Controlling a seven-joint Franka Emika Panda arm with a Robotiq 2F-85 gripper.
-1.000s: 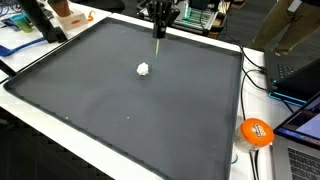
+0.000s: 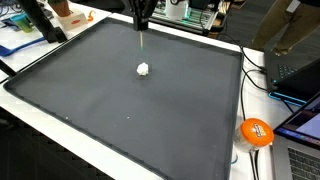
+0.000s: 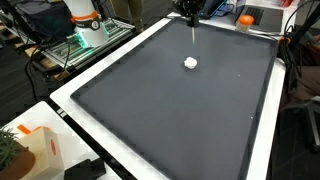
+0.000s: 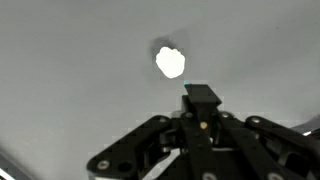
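A small white lump lies on the dark grey board. It also shows in exterior view 2 as a white lump and in the wrist view as a bright white blob. My gripper is above the board, beyond the lump, shut on a thin pale stick that points down. From the other side, the stick hangs clear of the lump. In the wrist view my gripper has its fingers closed, and only a tiny cyan bit of the stick shows beside them.
An orange-topped round object stands off the board's right side, with a cable beside it. A keyboard lies farther right. Apart from the white lump, the board is bare.
In exterior view 1, my gripper and stick have moved left. The white lump has stayed put.
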